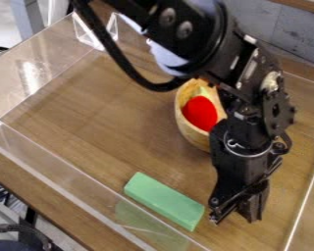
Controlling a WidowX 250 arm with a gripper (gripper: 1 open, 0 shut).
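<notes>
My gripper (235,208) is low over the wooden table at the right, beside the right end of a green block (163,200); its fingertips are dark and close together, with nothing visible between them. A wooden bowl (186,126) behind the arm holds a red object (200,112), and the arm hides much of the bowl.
Clear plastic walls edge the table (81,127) at left and front, with bare wood across the left middle. A grey wall (278,34) stands at the back. A white bracket-like piece (91,31) is at the upper left, partly behind a cable.
</notes>
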